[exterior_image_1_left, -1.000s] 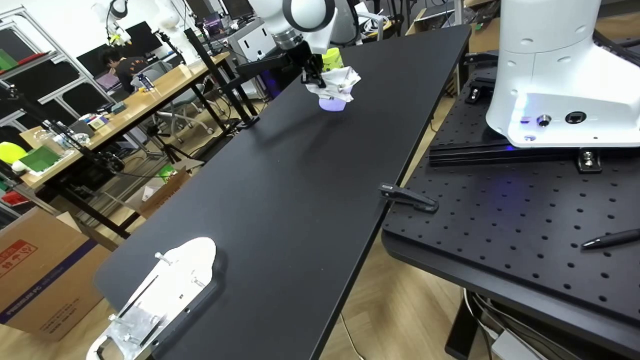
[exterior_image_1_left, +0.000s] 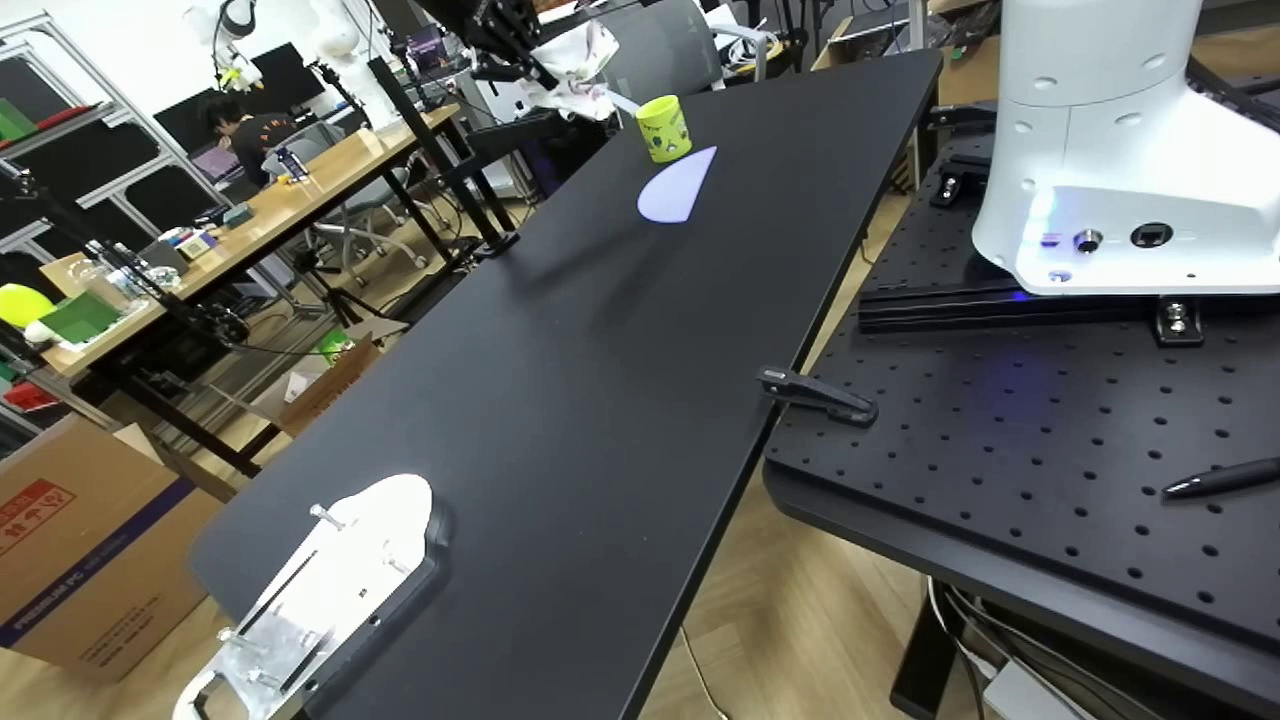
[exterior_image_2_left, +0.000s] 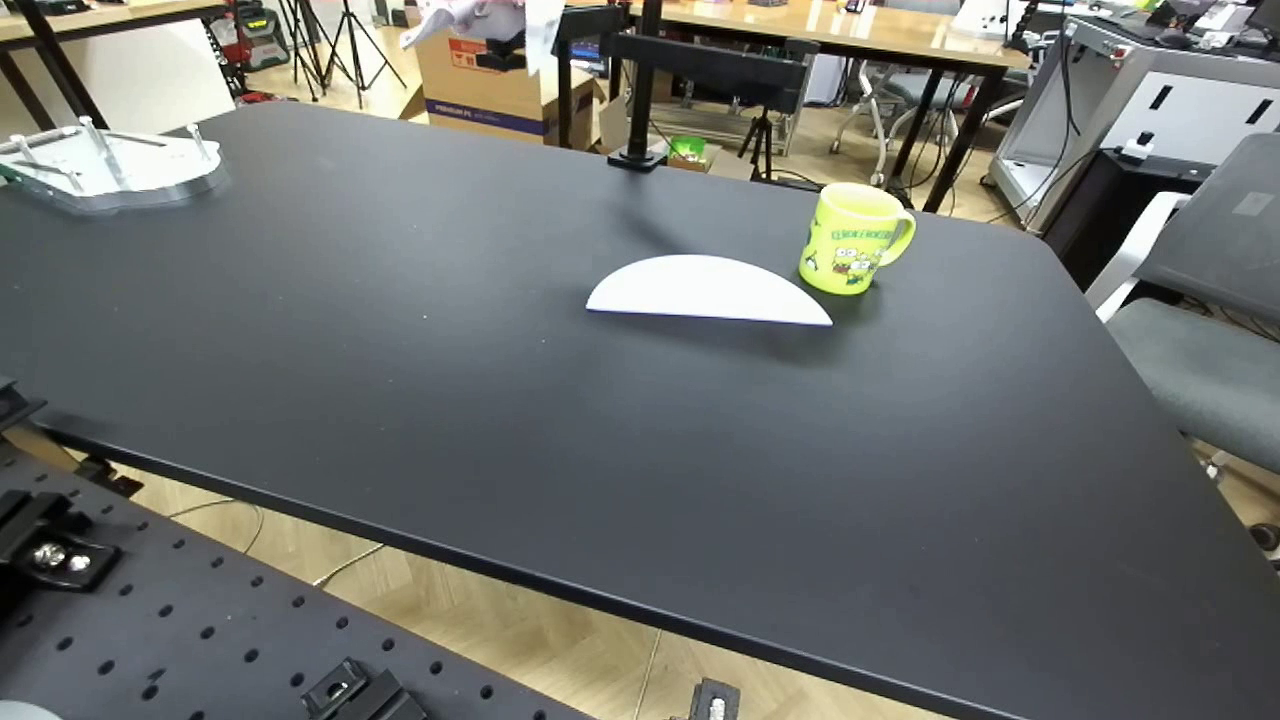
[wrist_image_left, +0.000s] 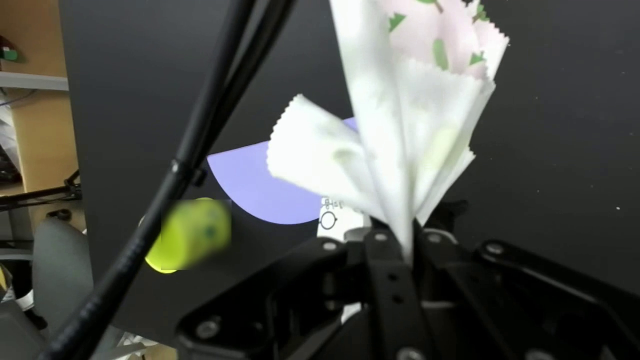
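Note:
A white cloth with zigzag edges and a pink, green-leafed patch (wrist_image_left: 384, 120) hangs bunched from my gripper, which is shut on it. In exterior view 1 the cloth (exterior_image_1_left: 578, 60) is up at the top edge, clear of the table, with the gripper (exterior_image_1_left: 540, 72) beside it. Exterior view 2 shows only its white lower part (exterior_image_2_left: 492, 18) at the top. Below, a pale violet half-disc (exterior_image_1_left: 678, 187) lies on the black table. The yellow-green cartoon mug (exterior_image_2_left: 854, 240) stands upright close by the half-disc's end; part of it is blurred in the wrist view.
A white plate-like fixture with upright pegs (exterior_image_1_left: 342, 576) sits at the table's far end from the mug. A black clamp (exterior_image_1_left: 818, 396) bridges the table edge and the perforated base. The middle of the black table (exterior_image_2_left: 516, 444) is clear.
My gripper and the cloth have risen from over the half-disc, up and to the left in exterior view 1. The half-disc and the mug are now uncovered there.

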